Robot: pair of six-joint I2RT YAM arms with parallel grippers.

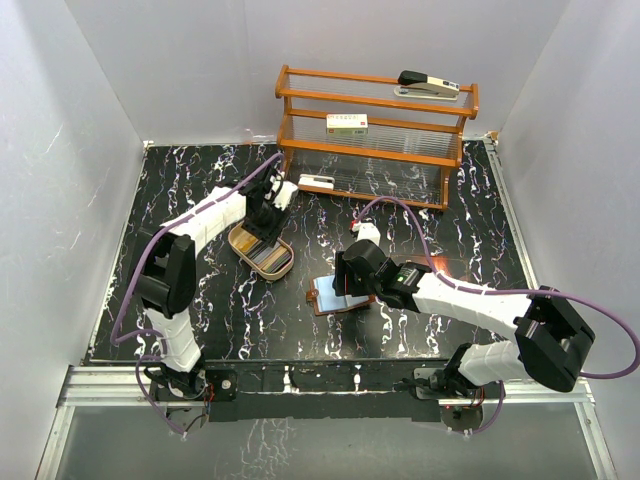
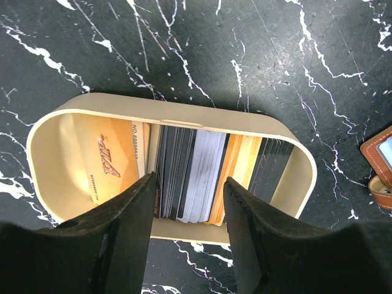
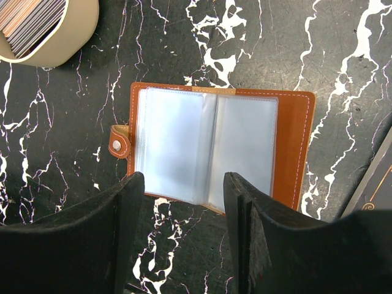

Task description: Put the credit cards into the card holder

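In the left wrist view, a tan oval box (image 2: pixel 214 119) holds a row of upright cards (image 2: pixel 202 174) in black, silver and orange, with a yellow card (image 2: pixel 107 156) leaning at its left end. Over the box my left gripper is open, its fingers apart above the row and nothing clearly held. The brown card holder (image 3: pixel 294 135) lies spread open on the table, showing clear sleeves (image 3: pixel 174 141) and a snap strap (image 3: pixel 119 142). My right gripper stands open above the holder's near edge, with no card between its fingers.
At the back stands a wooden rack (image 1: pixel 370 100) bearing a stapler (image 1: pixel 428 85) and a small box (image 1: pixel 347 124). A flat dark object (image 3: pixel 373 184) shows at the right edge of the right wrist view. Bare marble table lies between box and holder.
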